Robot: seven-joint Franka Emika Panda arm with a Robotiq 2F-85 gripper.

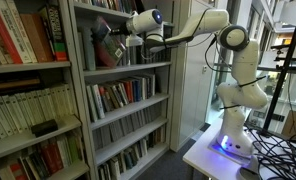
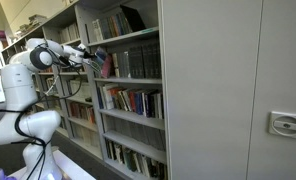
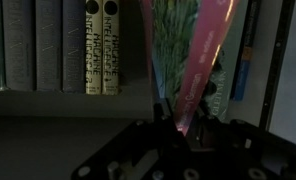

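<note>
A book (image 3: 208, 48) with a pink spine and a green picture cover is held tilted in front of the shelf in the wrist view. My gripper is shut on its lower end, the dark fingers partly lost in shadow. From outside, the same book (image 1: 110, 50) leans at an angle before the upper shelf, with the gripper (image 1: 119, 37) at it. In the second exterior view, the book's reddish side (image 2: 107, 66) shows beside the gripper (image 2: 96, 62).
Yellow-spined books (image 3: 102, 45) and dark volumes (image 3: 48, 45) stand on the shelf left of the held book. A blue-spined book (image 3: 246, 50) is to its right. The bookcase upright (image 1: 79, 80) is close by. A lower shelf (image 1: 128, 108) has bare room at its front.
</note>
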